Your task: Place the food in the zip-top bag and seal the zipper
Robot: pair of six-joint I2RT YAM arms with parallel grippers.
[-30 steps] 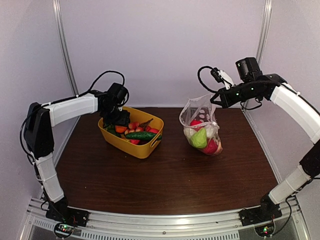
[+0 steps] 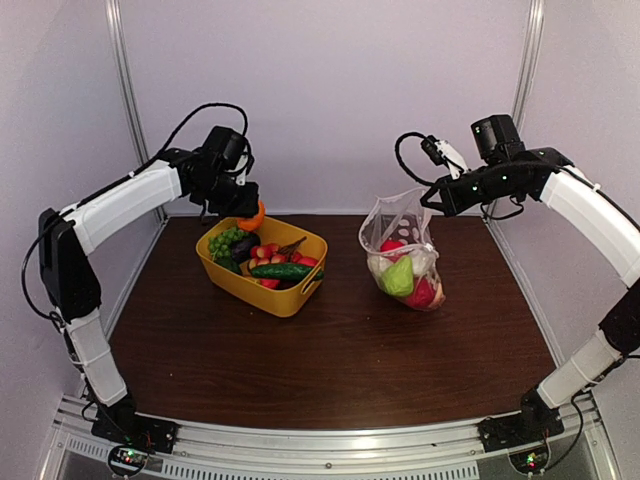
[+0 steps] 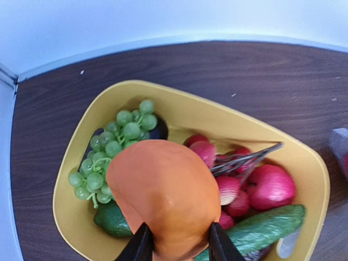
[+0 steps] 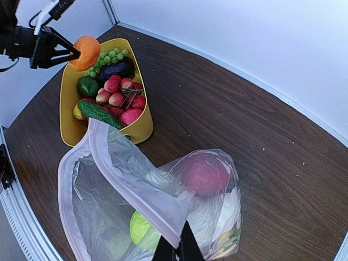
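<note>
An orange fruit point(image 3: 163, 190) hangs above the yellow basket, with my left gripper shut on it. From the right wrist view the same fruit point(image 4: 86, 53) is clear of the basket's contents. My right gripper is shut on the rim of the clear zip bag point(image 4: 122, 187) and holds it up with its mouth open. Inside the bag show a green piece of food point(image 2: 397, 276), a red one point(image 2: 422, 294) and some pale ones. The bag point(image 2: 383, 215) hangs right of the middle in the top view.
The yellow basket point(image 2: 240, 287) stands back left on the dark table point(image 2: 300, 370). It holds green grapes point(image 3: 103, 149), an eggplant point(image 4: 117, 69), red lychees point(image 4: 116, 99), a cucumber point(image 2: 281, 271) and other produce. Between basket and bag the table is bare, as is its front.
My left gripper has risen out of the basket with the orange fruit, which earlier sat among the produce. The right arm and the bag have stayed still.
</note>
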